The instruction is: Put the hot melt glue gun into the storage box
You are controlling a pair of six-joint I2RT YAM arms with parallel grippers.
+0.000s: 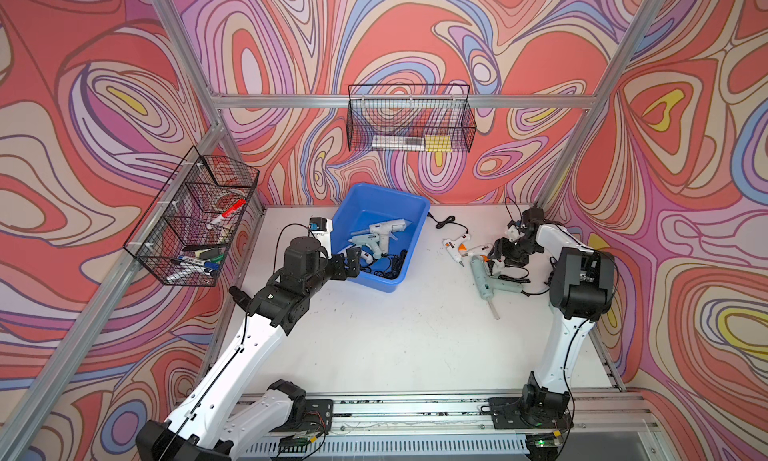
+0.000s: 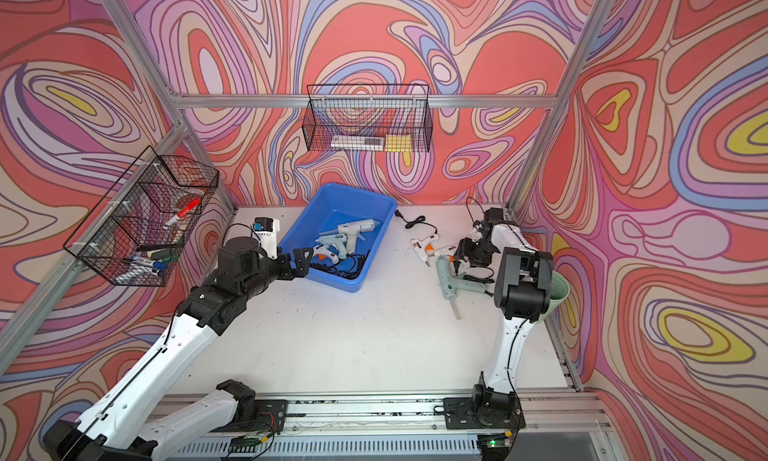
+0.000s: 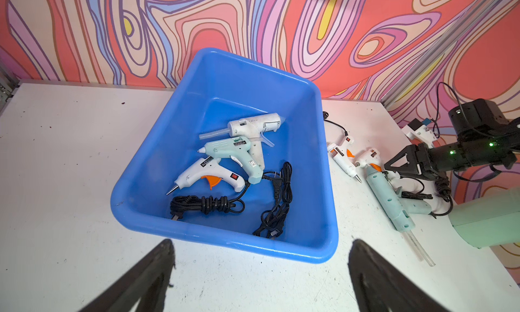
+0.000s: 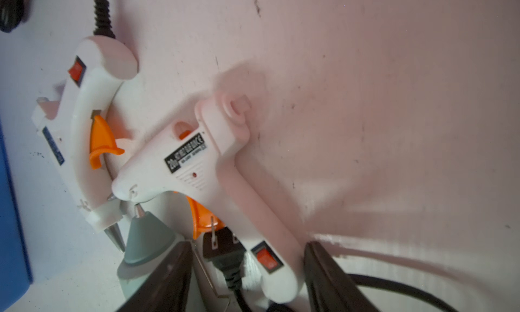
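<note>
Several glue guns lie inside the blue storage box [image 3: 135, 203]. On the table right of it lie a white glue gun [image 4: 84, 117] with a black cord, a second white glue gun [image 4: 233, 187] and a large mint glue gun [image 3: 390, 201]. My right gripper is low over the second white gun's handle, its fingers apart on either side of the red-switch end; a grip does not show. In the left wrist view my left gripper stands open at the box's front, nothing between its fingers.
A green bin [image 2: 556, 297] stands at the table's right edge. Wire baskets hang on the back wall [image 1: 410, 121] and at the left [image 1: 192, 221]. The table's [image 1: 400, 341] front middle is clear; black cords lie among the guns.
</note>
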